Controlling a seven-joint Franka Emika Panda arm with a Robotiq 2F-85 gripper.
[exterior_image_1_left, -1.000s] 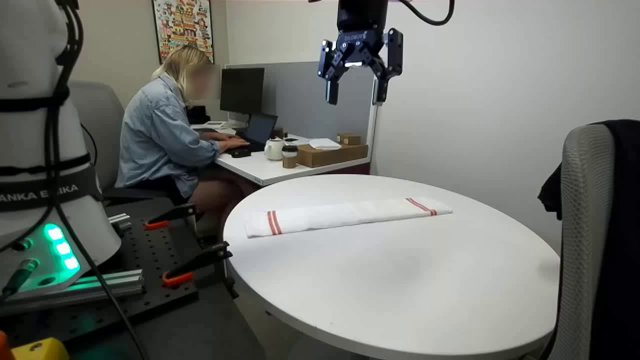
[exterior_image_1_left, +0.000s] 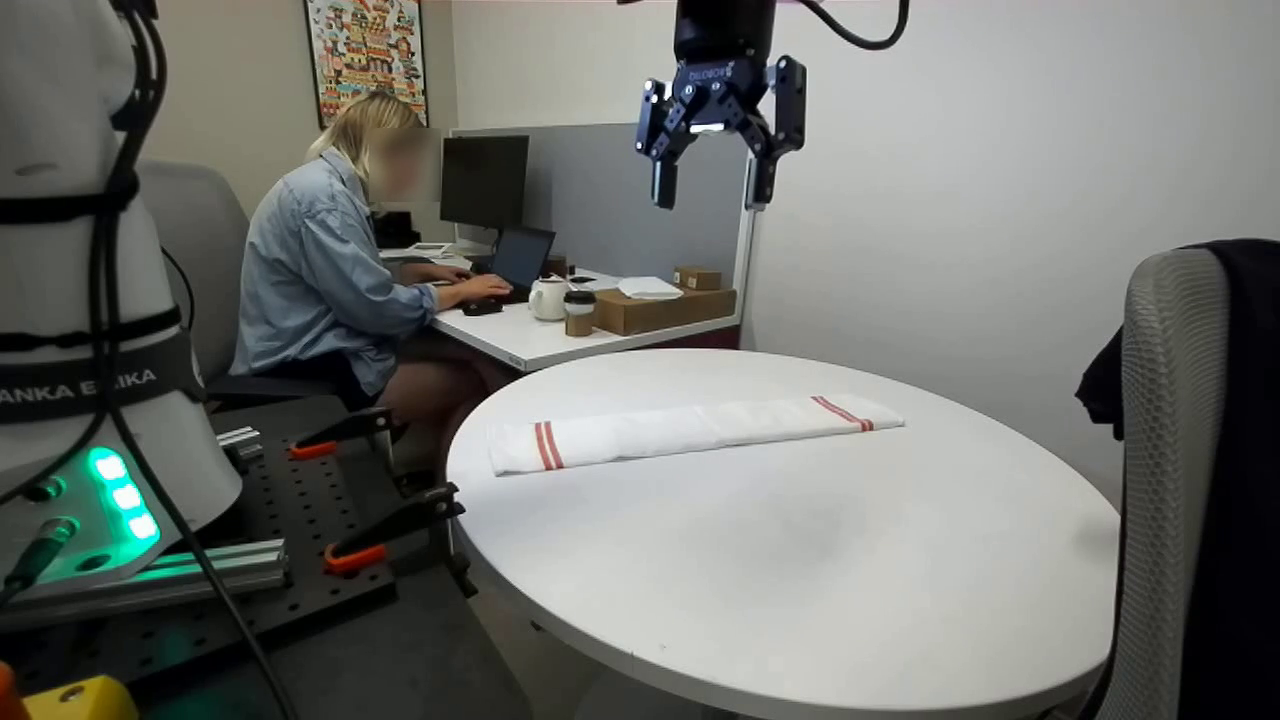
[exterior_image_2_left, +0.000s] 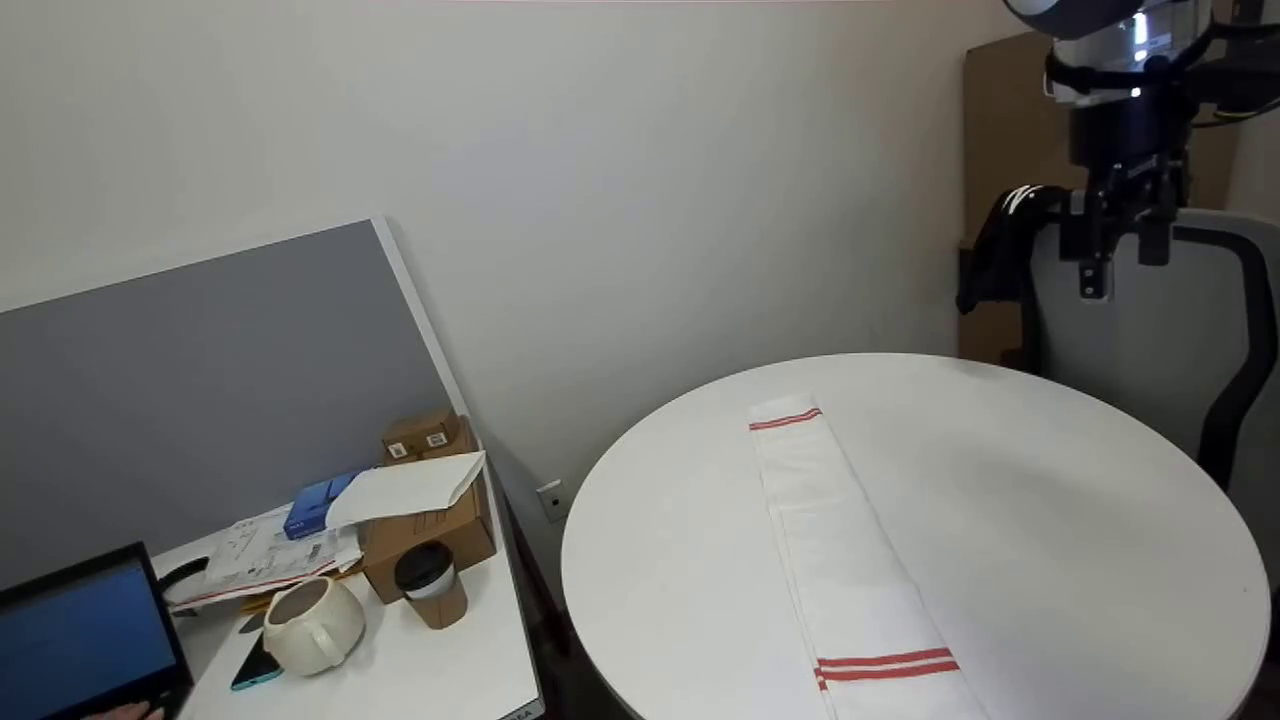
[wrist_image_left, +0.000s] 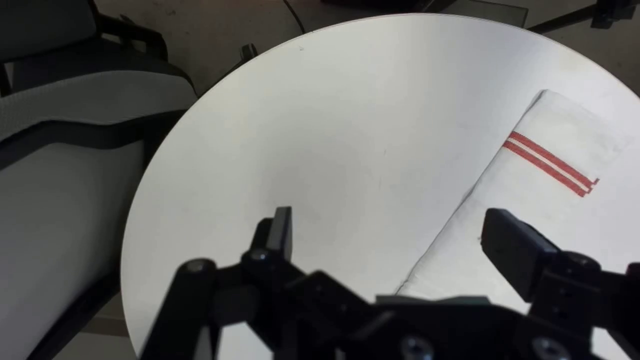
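A white towel with red stripes near both ends (exterior_image_1_left: 702, 430) lies folded into a long flat strip on the round white table (exterior_image_1_left: 792, 576). In the second exterior view the towel (exterior_image_2_left: 846, 552) runs from the far side of the table toward the bottom edge. High above the table hangs my gripper (exterior_image_1_left: 711, 198), open and empty, well clear of the cloth. From the wrist, one fingertip (wrist_image_left: 280, 234) shows over bare tabletop, while the other overlaps the towel (wrist_image_left: 510, 228) in the picture. The towel's near part is hidden behind the gripper's body there.
Beyond the table, a person (exterior_image_1_left: 342, 258) works at a desk bearing a cup (exterior_image_1_left: 578, 314), a mug (exterior_image_1_left: 548, 299) and boxes (exterior_image_1_left: 666, 312). An office chair (exterior_image_1_left: 1170, 480) stands close to the table's right edge. Much of the tabletop is bare.
The arm, gripper and towel stand as before. Only the person's hands at the laptop have shifted slightly.
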